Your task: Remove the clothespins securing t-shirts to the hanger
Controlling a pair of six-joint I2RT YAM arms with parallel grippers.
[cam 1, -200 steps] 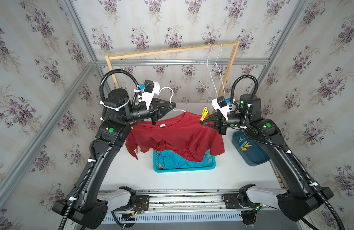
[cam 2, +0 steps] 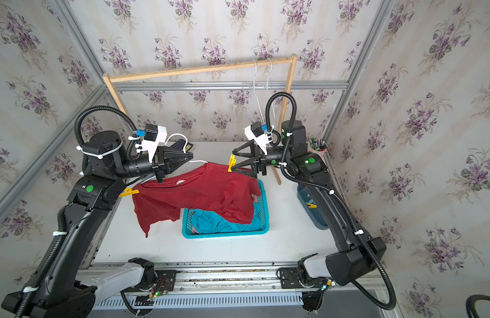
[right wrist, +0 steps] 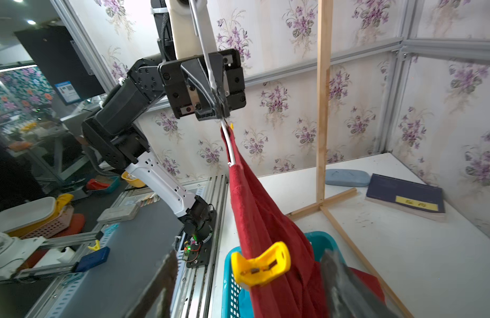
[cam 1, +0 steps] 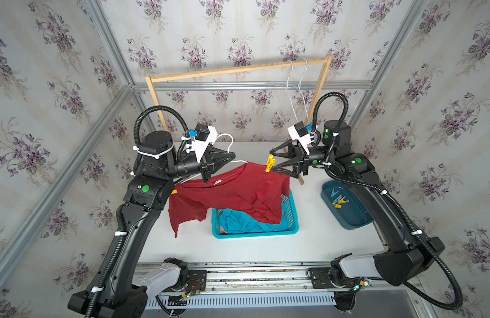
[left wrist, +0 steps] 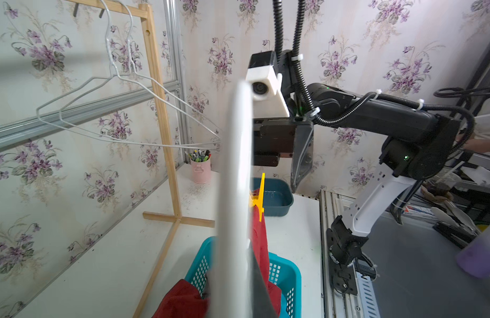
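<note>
My left gripper (cam 1: 233, 155) is shut on a thin white hanger (right wrist: 232, 151), whose hook curves above its fingers. From that hanger hangs a red t-shirt (cam 1: 229, 190), over a teal basket. One yellow clothespin (cam 1: 269, 162) sits upright at the shirt's right shoulder. My right gripper (cam 1: 274, 160) is open there, its fingers either side of this clothespin; in the right wrist view the clothespin (right wrist: 260, 265) shows ahead between the blurred, widely spread fingers (right wrist: 337, 283). Another yellow clothespin (cam 2: 128, 191) is at the shirt's left shoulder, partly behind my left arm.
The teal basket (cam 1: 294, 222) holds blue cloth. A dark blue bin (cam 1: 356, 220) with a few clothespins stands to the right. Empty white hangers (left wrist: 109, 76) hang on the wooden rack (cam 1: 239, 69) behind. The front strip of the table is clear.
My left gripper has shifted left and lower with the hanger, and the shirt has swung leftward. The open right gripper came slightly left.
</note>
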